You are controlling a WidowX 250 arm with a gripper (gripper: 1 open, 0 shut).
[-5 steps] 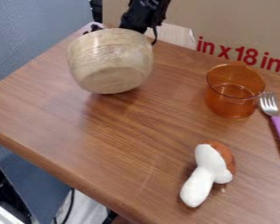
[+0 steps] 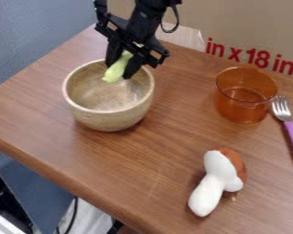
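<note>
A pale wooden bowl (image 2: 106, 110) rests upright on the left half of the wooden table (image 2: 136, 183). My black gripper (image 2: 120, 64) is over the bowl's back rim, shut on a pale green object (image 2: 116, 69) that hangs at the bowl's mouth; what exactly that object is, I cannot tell.
To the right stands an orange glass (image 2: 244, 101), with a fork (image 2: 291, 132) and its purple handle beside it. A white and brown mushroom-like toy (image 2: 212, 183) lies at the front right. A cardboard box (image 2: 234, 27) is behind. The front middle of the table is clear.
The bowl, earlier tilted and raised with my gripper behind it, now sits upright and lower; my gripper has come forward above it with the green object in view.
</note>
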